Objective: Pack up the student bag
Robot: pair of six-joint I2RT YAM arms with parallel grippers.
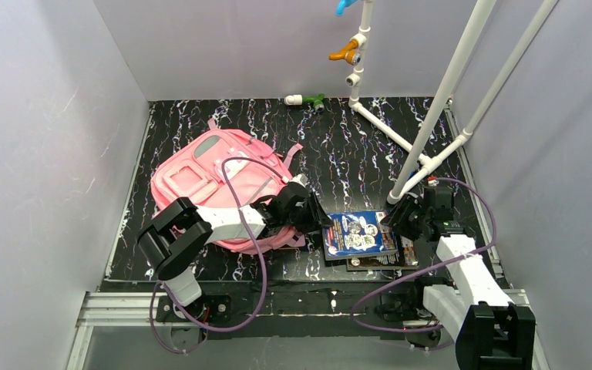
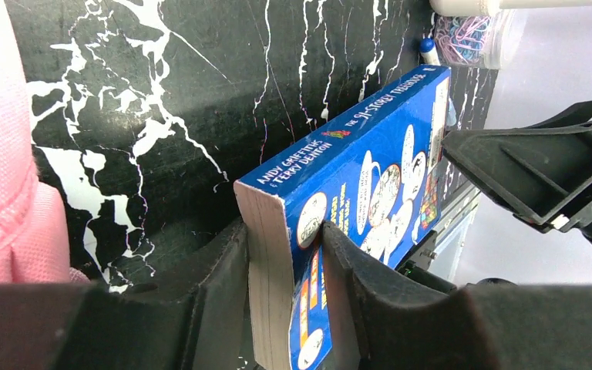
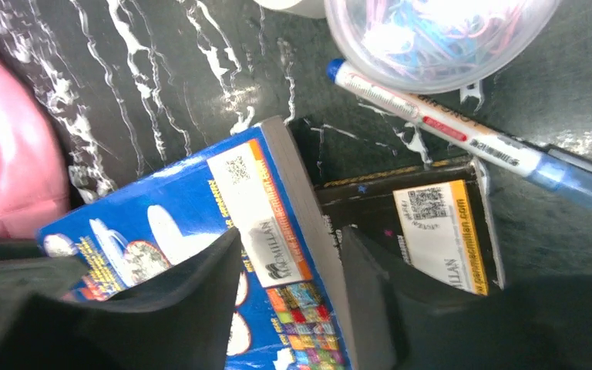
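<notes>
The blue book [image 1: 358, 233] has one end between the fingers of my left gripper. One finger is against the back cover and the other is on the book's far side, with this gripper part open, still closing on the book. My right gripper is at the book's opposite end, part open, with the cover and page edge showing between its fingertips. In the top view the right gripper [image 1: 398, 219] overlaps the book's right corner. A dark second book [image 3: 447, 223] lies partly beneath the blue one. The pink bag [image 1: 223, 181] lies left, behind the left arm.
A blue-capped marker [image 3: 462, 131] and a clear tub of coloured clips [image 3: 439, 38] lie just right of the books. White pipes [image 1: 432, 131] rise behind the right gripper. The dark marble surface [image 1: 339, 154] is clear behind the books.
</notes>
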